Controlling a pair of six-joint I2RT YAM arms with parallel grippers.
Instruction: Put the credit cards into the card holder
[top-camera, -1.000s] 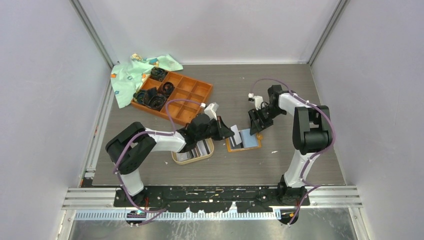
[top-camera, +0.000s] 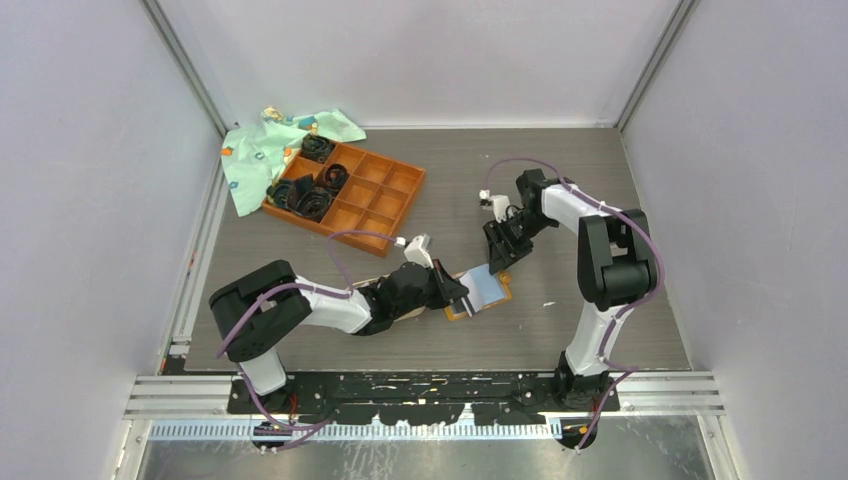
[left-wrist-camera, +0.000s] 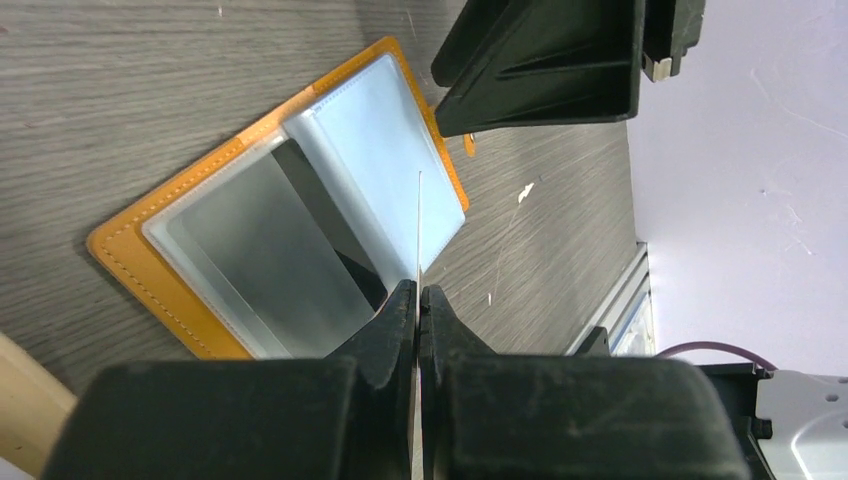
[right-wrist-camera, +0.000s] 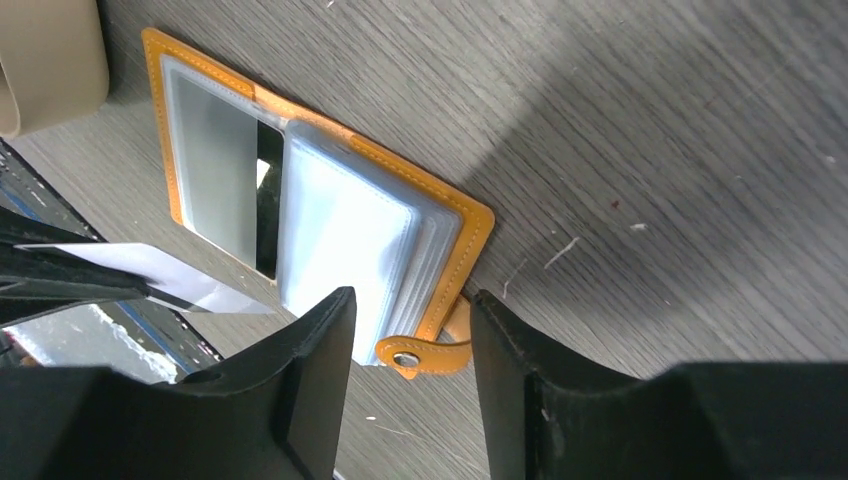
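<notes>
The open card holder (top-camera: 480, 293) lies on the table, orange-edged with clear sleeves inside. My left gripper is shut on a thin white card with a dark stripe, seen edge-on in the left wrist view. In the right wrist view, that card hangs beside the holder's front long edge, near the dark gap between its sleeves; whether it touches them I cannot tell. My right gripper is part open. Its fingers (right-wrist-camera: 325, 350) straddle the holder's clasp end (right-wrist-camera: 425, 355), with the sleeve stack and orange strap showing between them.
A beige tray (right-wrist-camera: 60, 70) stands left of the holder, mostly under my left arm in the top view. An orange compartment box (top-camera: 385, 195) with coiled black cables and a green cloth (top-camera: 255, 165) sit at the back left. Table to the holder's right is clear.
The holder has turned and shifted slightly left, along with my right gripper. My left gripper has come toward the front with the card, and its arm now covers most of the tray.
</notes>
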